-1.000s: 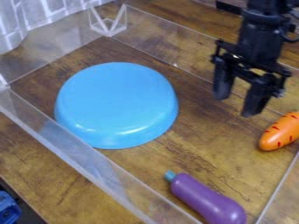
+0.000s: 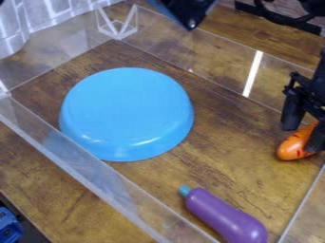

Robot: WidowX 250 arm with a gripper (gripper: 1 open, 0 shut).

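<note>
My gripper (image 2: 302,121) is at the right edge, partly out of frame, down over an orange carrot-like object (image 2: 294,147), which it partly covers. Whether its fingers are open or shut on the object is hard to tell. A purple eggplant-like object (image 2: 226,215) lies at the bottom middle, and a large blue disc (image 2: 125,109) sits on the wooden surface at left.
Clear walls (image 2: 51,171) border the wooden surface. A dark blurred part of the arm or rig hangs at the top. The middle of the surface, right of the disc, is clear.
My gripper has moved right and down from above the middle-right of the surface onto the orange object at the right edge. The disc and purple object are unmoved.
</note>
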